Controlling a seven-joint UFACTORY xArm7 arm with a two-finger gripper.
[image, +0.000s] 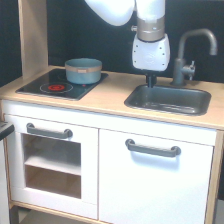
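Observation:
My gripper (151, 79) points down over the left back part of the grey sink (196, 104), below the white arm. It is small and dark against the basin, so whether its fingers are apart or together is unclear, and no held object can be made out. A blue-grey pot (84, 75) with a light band stands on the black stovetop (50, 86) at the left, well apart from the gripper.
Behind the sink rises a dark faucet (181, 62), right of the gripper. Below the wooden counter (108, 99) are a windowed cabinet front (83, 140) and a white door with a dark handle (153, 150). Counter between stovetop and sink is clear.

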